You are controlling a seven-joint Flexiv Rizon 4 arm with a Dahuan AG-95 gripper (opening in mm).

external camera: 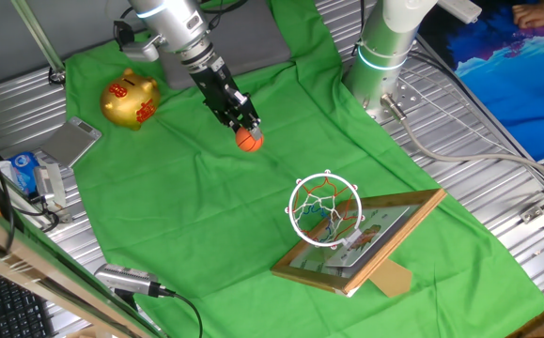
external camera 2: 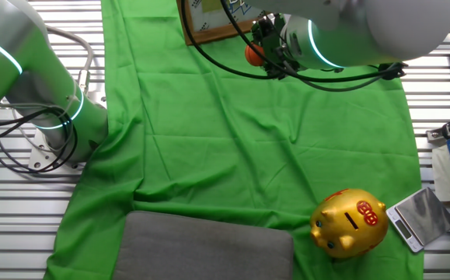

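In exterior view 1 my gripper (external camera: 245, 130) hangs over the green cloth, shut on a small orange basketball (external camera: 249, 141) at its fingertips. Down and to the right of the ball, apart from it, is a white hoop (external camera: 296, 226) with a red, white and blue net, fixed to a wood-framed board (external camera: 405, 225). The hoop's ring looks empty. Exterior view 2 shows the basketball (external camera 2: 253, 54) at the top, partly hidden by the gripper (external camera 2: 266, 48) and cables. Only the lower part of the framed board (external camera 2: 212, 33) appears there, and the hoop is hidden.
A gold piggy bank (external camera: 129, 99) stands at the cloth's left edge beside a small scale (external camera: 72, 143). A grey pad (external camera 2: 201, 247) lies at the cloth's edge. Near the bottom left sits a silver device (external camera: 132, 279) with a cable. The middle of the green cloth (external camera 2: 201, 148) is bare.
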